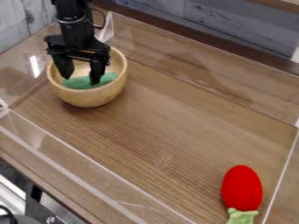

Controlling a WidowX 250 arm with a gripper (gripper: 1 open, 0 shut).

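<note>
A tan wooden bowl (89, 94) sits at the upper left of the table, with a green object (86, 81) lying inside it. My black gripper (79, 68) is down over the bowl, its fingers open above and around the green object; whether they touch it cannot be told. At the lower right lies a red strawberry-like toy (242, 187) with a green top.
The wooden table (176, 114) is otherwise clear across the middle and right. A grey plank wall (233, 22) runs along the back.
</note>
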